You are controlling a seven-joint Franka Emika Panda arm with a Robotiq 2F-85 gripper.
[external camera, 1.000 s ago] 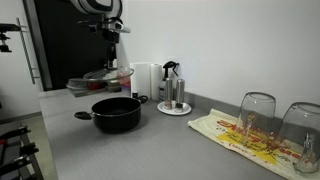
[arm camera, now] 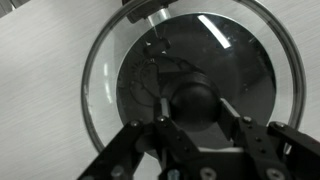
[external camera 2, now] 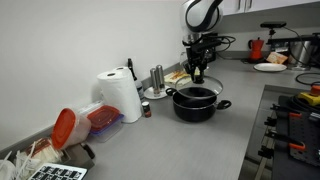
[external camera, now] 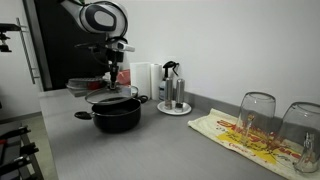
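Note:
A black pot [external camera: 118, 118] with side handles stands on the grey counter. Just over its opening is a glass lid [external camera: 108, 97] with a metal rim, slightly tilted and shifted a little toward the left in the first exterior view. My gripper is shut on the round black knob of the lid [arm camera: 98, 60], seen from above in the wrist view. In the second exterior view the lid [external camera 2: 198, 89] sits at the pot's [external camera 2: 195, 108] rim height; whether it touches the rim I cannot tell.
Behind the pot, a white plate [external camera: 174, 109] carries two metal grinders. Two upturned glass jars [external camera: 257, 112] rest on a yellow-printed cloth [external camera: 220, 126] at the right. A paper towel roll [external camera 2: 119, 94] and plastic food containers with red lids [external camera 2: 72, 128] stand left in the second exterior view. The front counter is clear.
The gripper has come down with the lid and moved slightly right, from well above the pot to right at its opening. The pot has stayed in place.

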